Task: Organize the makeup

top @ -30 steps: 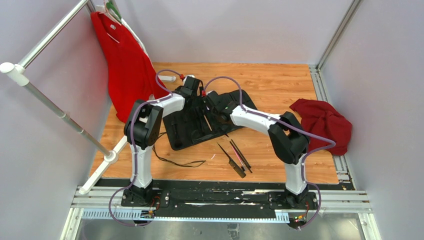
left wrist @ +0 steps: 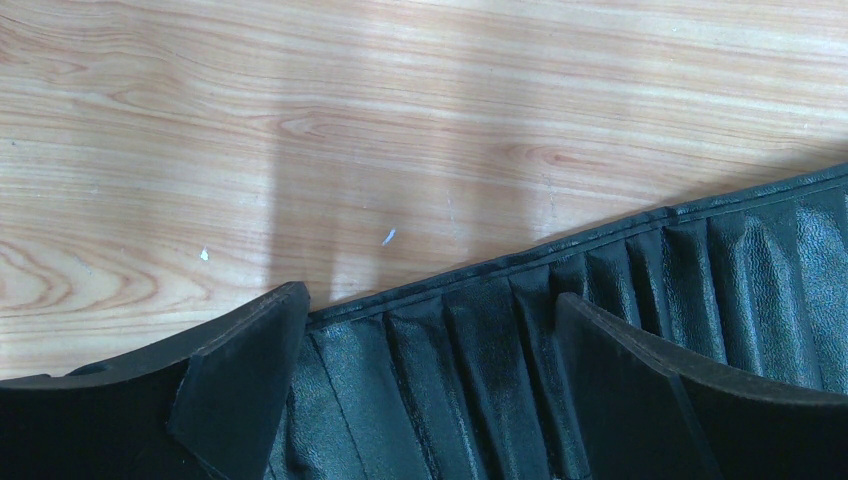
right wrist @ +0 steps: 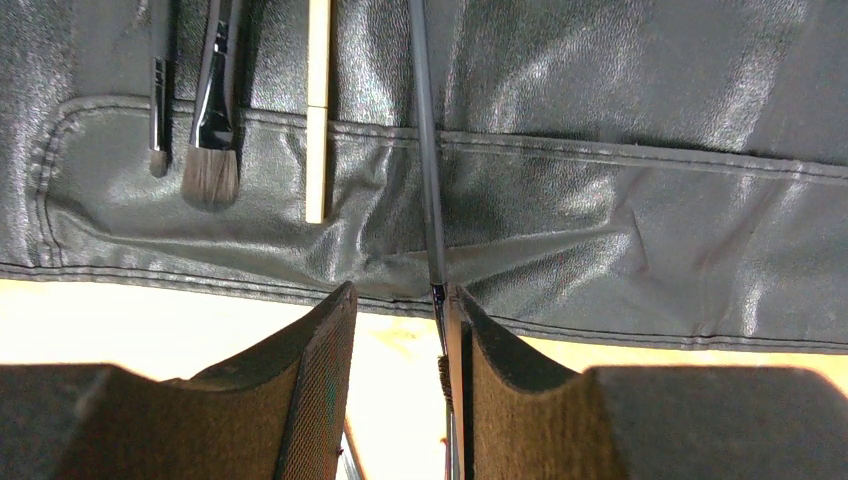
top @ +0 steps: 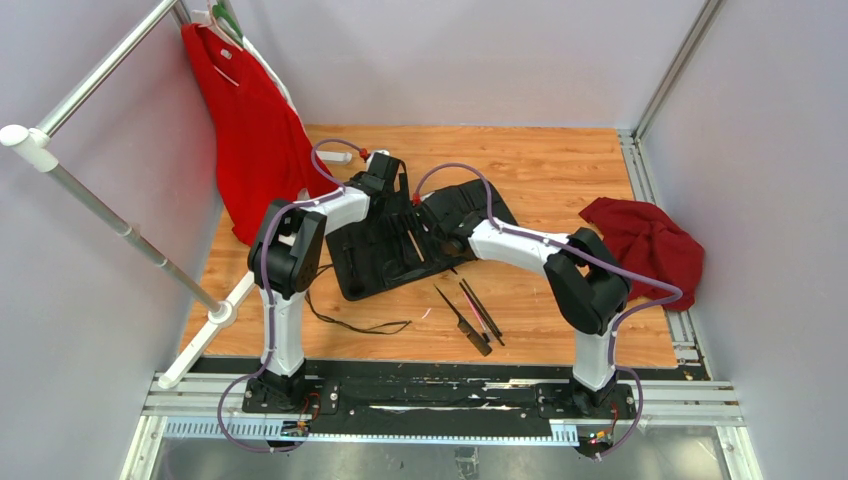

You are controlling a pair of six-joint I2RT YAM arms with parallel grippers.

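Observation:
The black makeup roll [top: 362, 272] lies spread on the table under both arms. In the left wrist view, my left gripper is open, its fingers wide apart over the roll's pleated edge [left wrist: 480, 350]. My right gripper stands open at the roll's stitched border [right wrist: 740, 342]. A thin dark brush [right wrist: 428, 160] extends across the pocket, its lower end beside the right-hand finger [right wrist: 462, 340]; whether they touch I cannot tell. Left of it in the right wrist view lie a wooden stick [right wrist: 316, 150], a wide brush [right wrist: 211, 165] and a narrow brush [right wrist: 159, 110].
In front of the roll lie a dark comb [top: 470, 333] and several slim pencils or brushes [top: 484, 308]. A dark cord [top: 365, 328] trails nearby. Red garments hang at left [top: 245, 120] and lie bunched at right [top: 650, 250]. Bare table surrounds the roll's right side.
My right arm has shifted slightly to the right and forward over the roll, its gripper tilting a little. The left arm and the loose tools have not moved.

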